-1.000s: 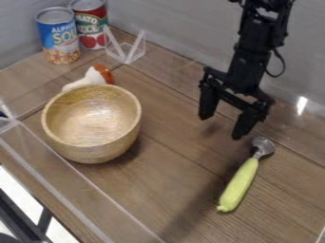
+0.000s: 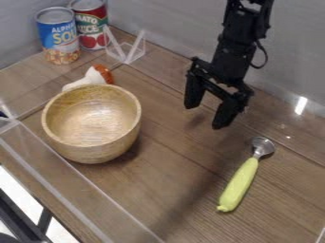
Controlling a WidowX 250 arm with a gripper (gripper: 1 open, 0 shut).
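Observation:
My black gripper (image 2: 212, 100) hangs low over the wooden table at the upper middle, its two fingers spread open with nothing between them. Below and right of it lies a utensil with a pale yellow-green handle (image 2: 237, 186) and a small metal head. A wooden bowl (image 2: 90, 138) stands on the left, apart from the gripper.
Two cans, a blue one (image 2: 61, 33) and a red one (image 2: 91, 24), stand at the back left near a clear plastic piece. A white and orange object (image 2: 89, 78) lies behind the bowl. The table's middle (image 2: 165, 152) is clear.
My gripper has moved a little to the left over the last second. The bowl, the utensil and the other objects stay where they were.

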